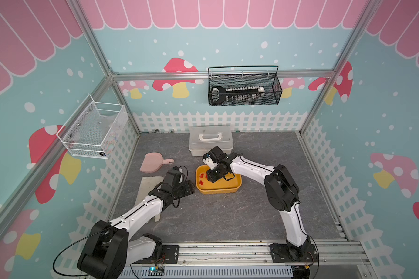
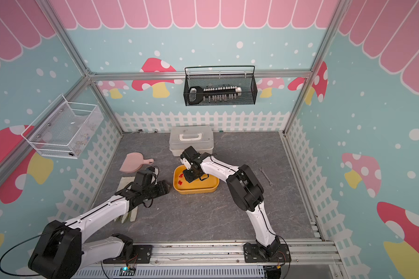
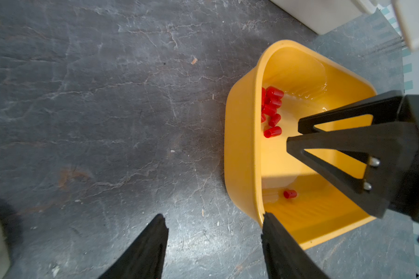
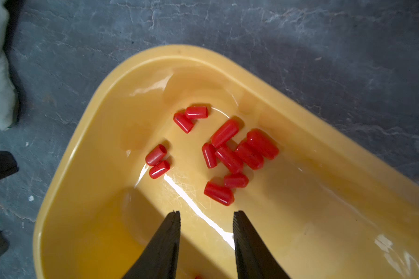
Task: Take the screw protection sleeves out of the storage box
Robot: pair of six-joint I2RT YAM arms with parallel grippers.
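Note:
Several red screw protection sleeves [image 4: 228, 159] lie loose on the floor of the yellow storage box [image 4: 381, 183], most in a cluster and a few nearer its end wall. Over the box, my right gripper is part open, its gap empty and just short of the cluster in the right wrist view. That gripper's fingers [image 3: 330, 144] reach into the box in the left wrist view. My left gripper is part open as well, beside the box's left end, with only table between its fingers; one fingertip overlaps the box's rim in that view.
A lidded grey case [image 1: 211, 140] stands behind the box. Left of it lie a pink board [image 1: 152, 162] and a pair of pale gloves [image 1: 146, 187], partly under my left arm. A wrench [image 2: 265, 176] lies at right. The front middle of the table is clear.

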